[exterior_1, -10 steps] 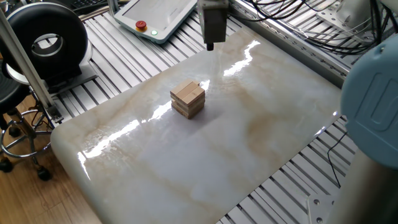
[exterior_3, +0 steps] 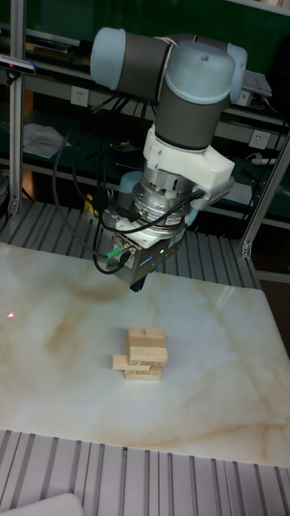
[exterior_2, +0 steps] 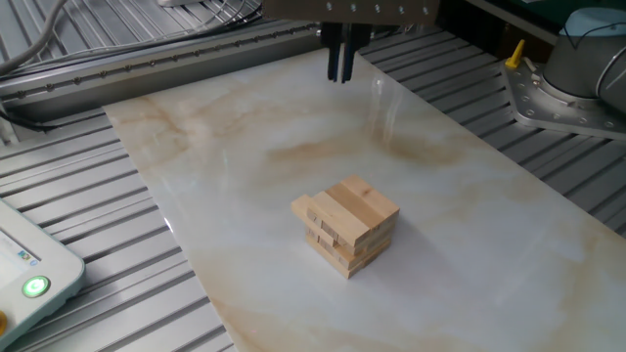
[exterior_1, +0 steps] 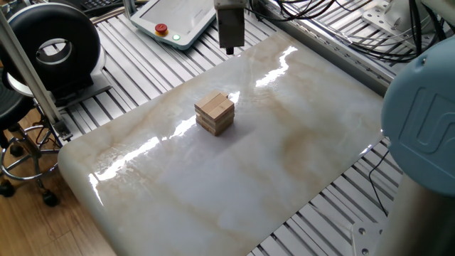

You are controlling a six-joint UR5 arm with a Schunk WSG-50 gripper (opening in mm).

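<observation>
A small stack of light wooden blocks [exterior_1: 215,114] stands on the marbled sheet. In exterior view 2 one block of the stack [exterior_2: 360,220] juts out on the left, just below the top layer. My gripper [exterior_2: 340,80] hangs above the sheet, beyond the stack and clear of it. Its two dark fingers point down close together, with only a thin slit between them and nothing seen held there. From exterior view 3, the gripper [exterior_3: 139,286] is above and behind the blocks [exterior_3: 142,352]; its fingertips are small and dark there.
The marbled sheet [exterior_1: 306,156] is bare around the stack. A teach pendant [exterior_1: 174,21] with a red button lies past its edge on the slatted table. Cables [exterior_1: 306,11] loop near the far rail. A black wheel-like object [exterior_1: 53,50] stands at the left.
Over the last second my gripper has shifted left and slightly up in exterior view 1. The large blue arm joint at the right also moved a little left. The stack stayed put.
</observation>
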